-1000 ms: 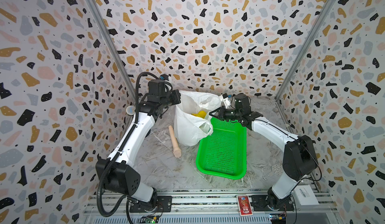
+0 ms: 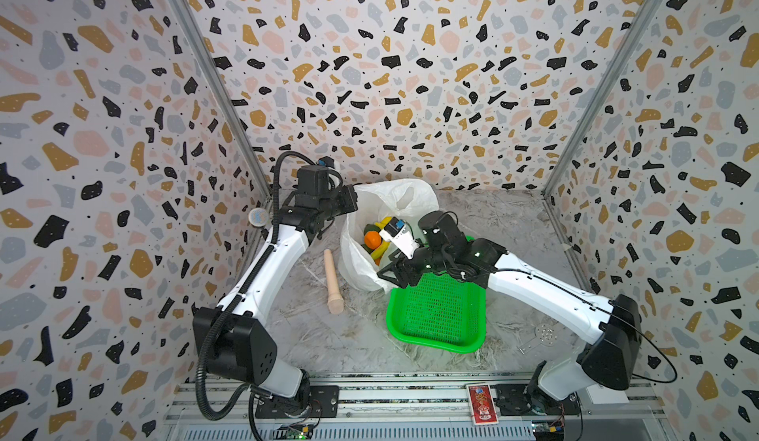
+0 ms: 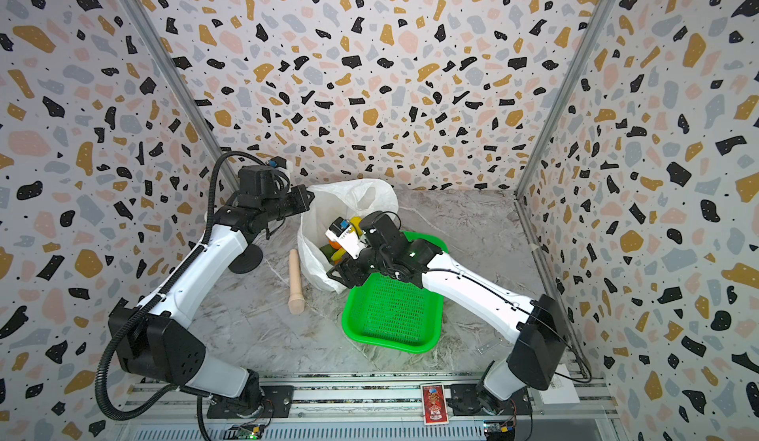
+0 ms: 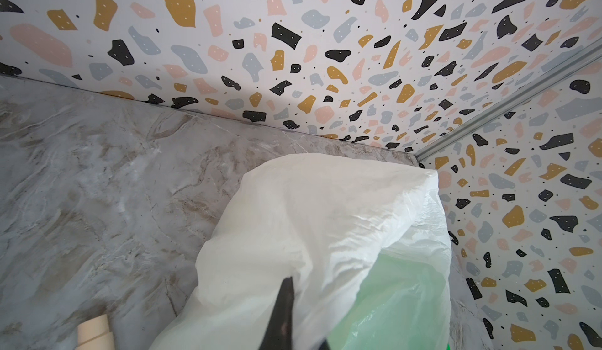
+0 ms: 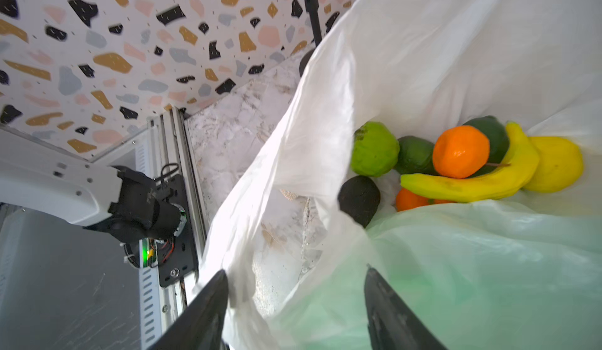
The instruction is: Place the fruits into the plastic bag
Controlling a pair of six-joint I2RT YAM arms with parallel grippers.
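A white translucent plastic bag (image 2: 363, 263) stands propped up, its mouth wide. Inside lie an orange (image 5: 461, 151), a banana (image 5: 476, 187), a yellow fruit (image 5: 557, 163), a green fruit (image 5: 374, 149), a dark avocado-like fruit (image 5: 359, 199) and several others partly hidden. At the bag's left rim my left gripper (image 2: 352, 201) is shut, with bag film running between its fingers. My right gripper is over the bag's front right rim, its fingers apart. Bag film passes between them, close to one finger (image 5: 210, 312).
An empty green basket (image 2: 436, 346) stands right of the bag, beneath my right arm. Left of the bag lies a beige wooden pin (image 2: 332, 283). A black round object (image 3: 246, 259) is beneath the left arm. The table's right side is mostly clear.
My right gripper has left the bag's right rim and moved left and forward to its front rim. The wooden pin has shifted left. The left arm has lowered slightly.
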